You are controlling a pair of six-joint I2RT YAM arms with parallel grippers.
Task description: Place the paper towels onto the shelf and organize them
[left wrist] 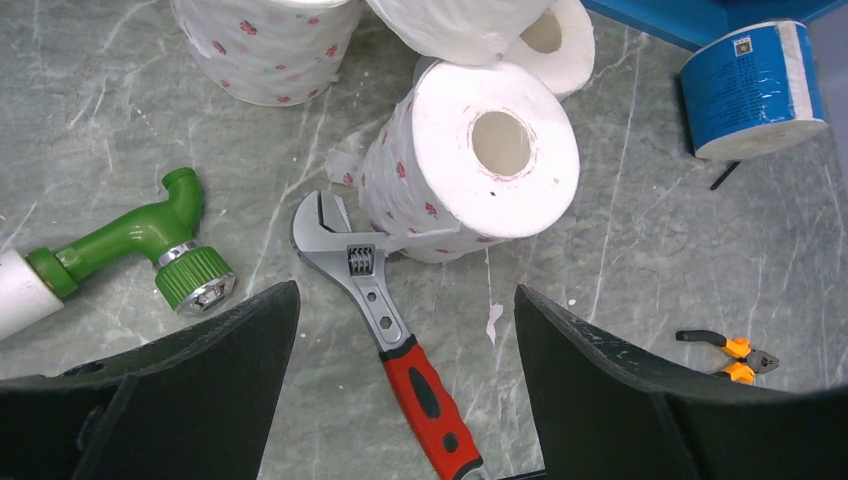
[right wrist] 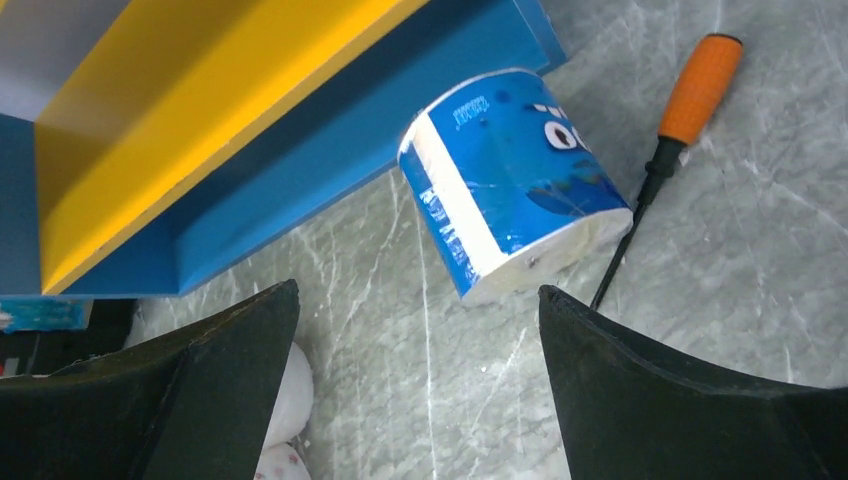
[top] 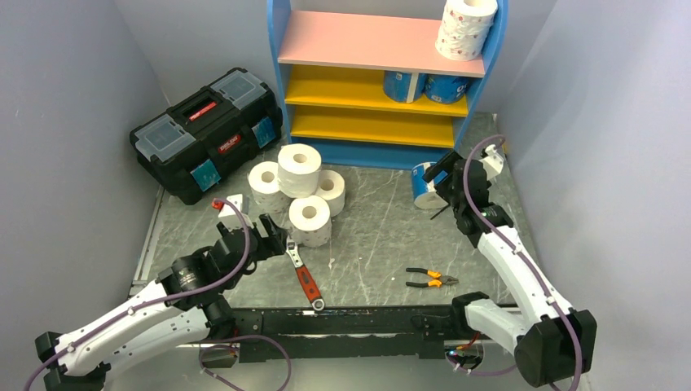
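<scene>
A blue-wrapped roll [right wrist: 530, 170] lies on its side on the table at the shelf's foot, ahead of my open right gripper and clear of its fingers. Two blue rolls [top: 405, 86] stand on the upper yellow board of the shelf [top: 358, 85]. A floral white roll stands on the pink top board. Left of centre, several white rolls [top: 310, 220] are clustered on the table, one resting on top of others. Part open and empty, my left gripper hangs over the wrench, short of the nearest white roll [left wrist: 470, 160].
A red-handled wrench [left wrist: 420, 385] touches the nearest white roll. A green nozzle [left wrist: 150, 240], pliers [top: 430, 278] and an orange screwdriver [right wrist: 690, 95] lie on the table. At the back left sits a black toolbox [top: 208, 134]. The table's centre is clear.
</scene>
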